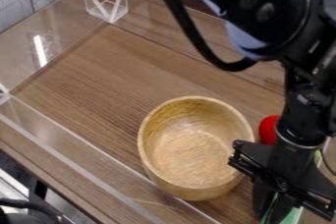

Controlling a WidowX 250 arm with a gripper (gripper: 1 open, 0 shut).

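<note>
My gripper (276, 184) is low at the bottom right of the camera view, shut above a green object (289, 214) that is mostly hidden beneath its fingers. A round wooden bowl (195, 149) sits just left of it on the wooden table. A red round object (269, 126) is partly visible behind the gripper, beside the bowl.
The table (105, 90) is clear to the left and behind the bowl. A clear plastic piece (108, 4) stands at the far top left edge. The arm covers much of the upper right.
</note>
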